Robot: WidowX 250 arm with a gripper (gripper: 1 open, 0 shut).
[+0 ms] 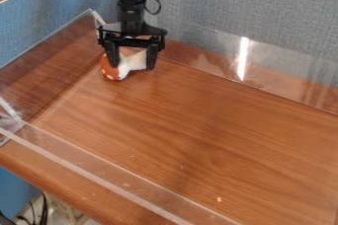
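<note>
My black gripper (132,51) hangs at the back left of the wooden floor, low over an orange and white object (114,69). Its fingers come down around that object, which is partly hidden behind them. Whether the fingers are closed on it I cannot tell from this view.
The wooden surface (199,140) is clear across the middle and right. Clear plastic walls line it, with a grey padded backdrop (251,12) behind and a blue side wall (40,32) at the left. Cables lie outside at the lower left.
</note>
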